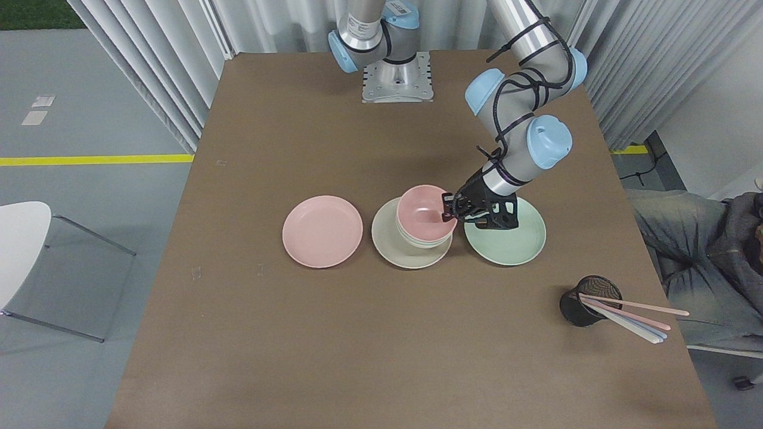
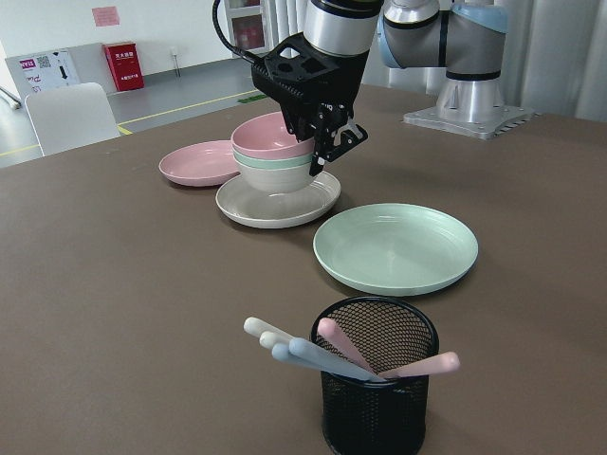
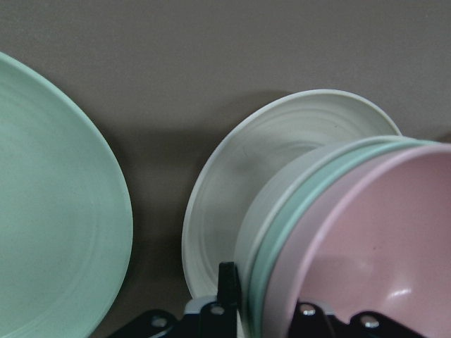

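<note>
A stack of pink (image 1: 418,207), mint (image 2: 275,161) and white (image 2: 273,180) bowls is over a cream plate (image 1: 393,250). My gripper (image 1: 449,208) is at the stack's right rim in the front view. In the wrist view its black fingertips (image 3: 227,278) straddle the rims of all three bowls, shut on them. Whether the stack still touches the plate is unclear. A pink plate (image 1: 322,231) lies left, a mint plate (image 1: 508,246) right, partly under the arm.
A black mesh cup (image 1: 577,307) with several pastel chopsticks or utensils stands at the table's front right. The table (image 1: 357,343) is otherwise clear in front and at back left. The robot base (image 1: 397,86) is at the back.
</note>
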